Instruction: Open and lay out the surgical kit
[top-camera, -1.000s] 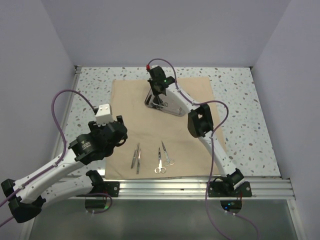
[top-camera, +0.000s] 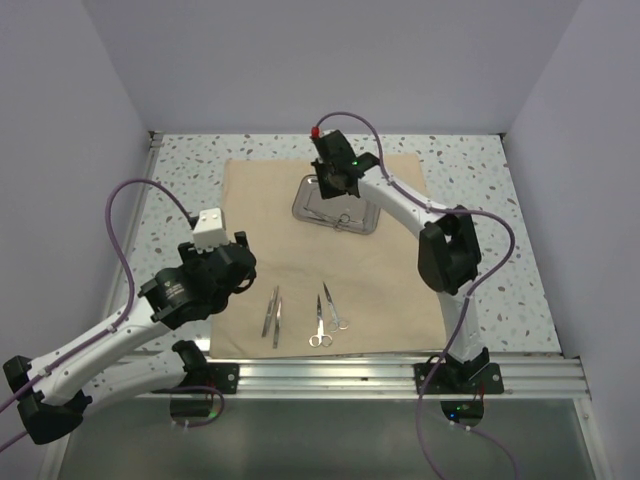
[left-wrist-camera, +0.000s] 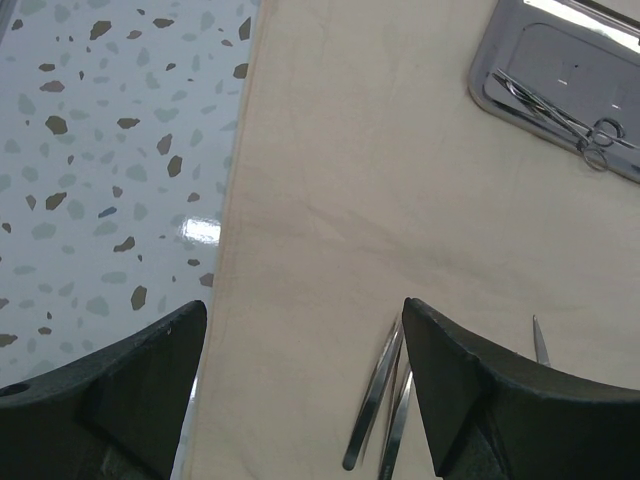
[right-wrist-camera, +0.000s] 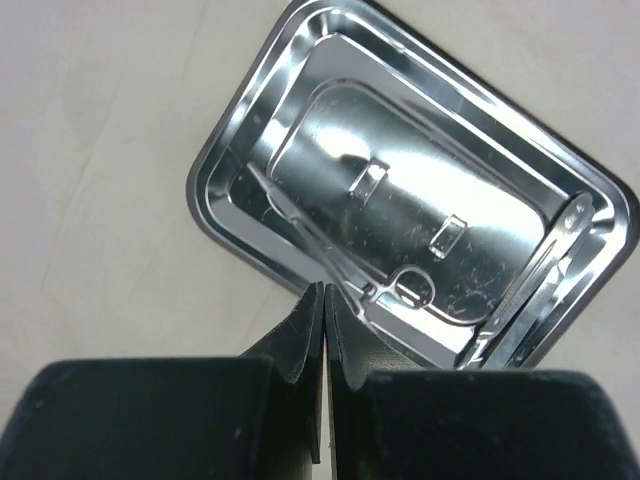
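Observation:
A steel tray (top-camera: 300, 208) sits at the back of the tan cloth (top-camera: 275, 250), holding scissor-like instruments (left-wrist-camera: 545, 108) and flat pieces at one end (right-wrist-camera: 530, 280). My right gripper is over the tray with fingertips together; a thin shaft shows below them, too hidden to name. My left gripper stands apart-fingered at the front left, nothing between its fingers. Tweezers (top-camera: 269, 310) and scissors (top-camera: 320, 325) lie in a row on the cloth's front.
Speckled table (top-camera: 490, 240) shows on both sides of the cloth. The cloth's middle is clear. Grey walls surround the table.
My right gripper has risen from low in the tray and moved to the right and toward the front. The left arm is almost still.

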